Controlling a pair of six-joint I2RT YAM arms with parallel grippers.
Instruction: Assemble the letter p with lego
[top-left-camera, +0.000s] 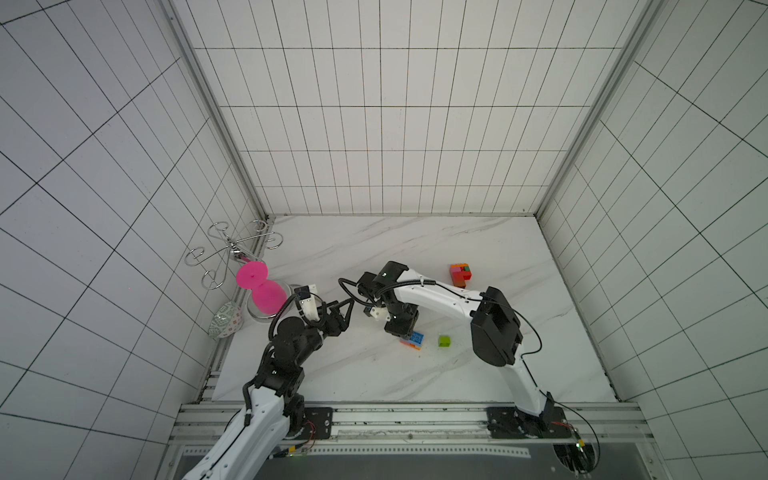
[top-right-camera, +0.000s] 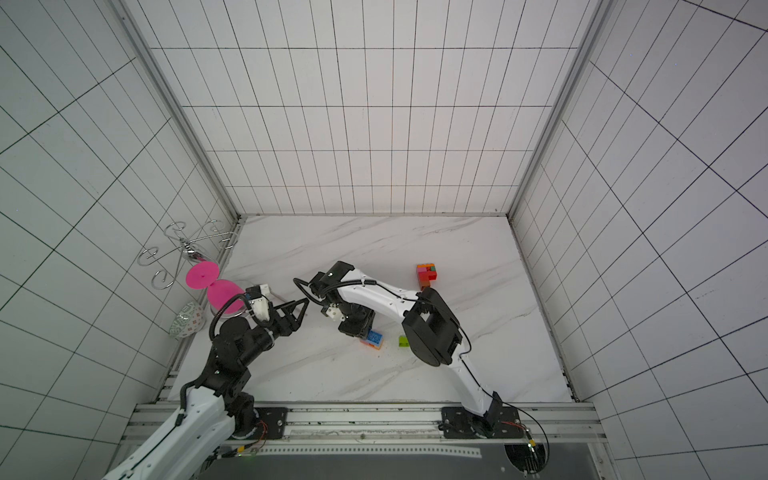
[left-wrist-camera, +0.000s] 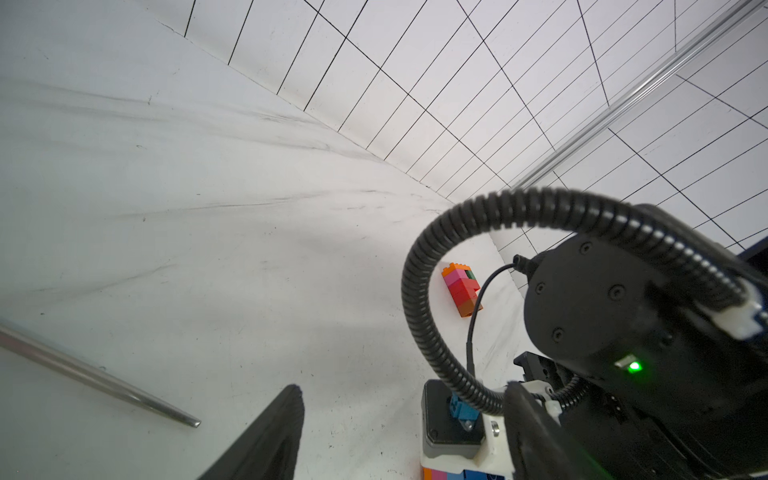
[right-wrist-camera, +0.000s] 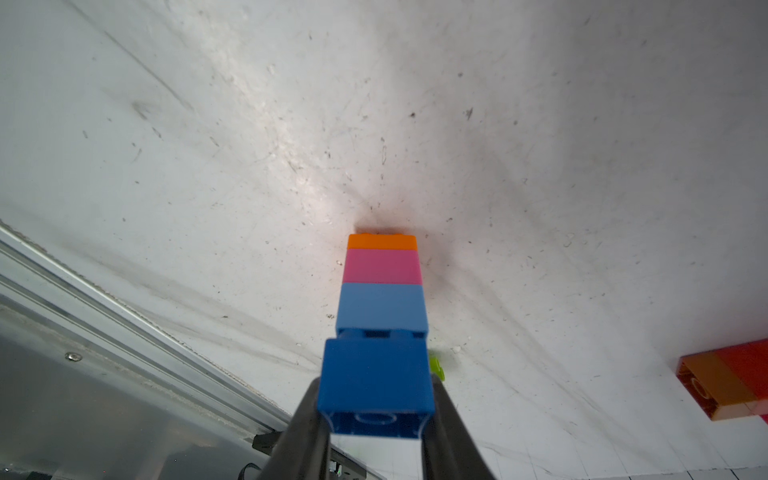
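A column of bricks stands on the table, orange lowest, then pink (right-wrist-camera: 381, 267) and light blue (right-wrist-camera: 381, 306), with a dark blue brick (right-wrist-camera: 376, 376) at the top, nearest the camera. My right gripper is shut on that dark blue brick, which seems to meet the light blue one; whether it is fully pressed down I cannot tell. Farther back lies a red, pink, orange and brown brick assembly (top-left-camera: 460, 274). A lone green brick (top-left-camera: 444, 341) sits right of the column. My left gripper is open and empty, raised left of the right arm.
At the left stand a pink two-disc object (top-left-camera: 269, 297) and a metal wire rack (top-left-camera: 232, 244). My right arm (top-left-camera: 436, 297) reaches across the middle of the table. Bare white tabletop lies behind it and at the right.
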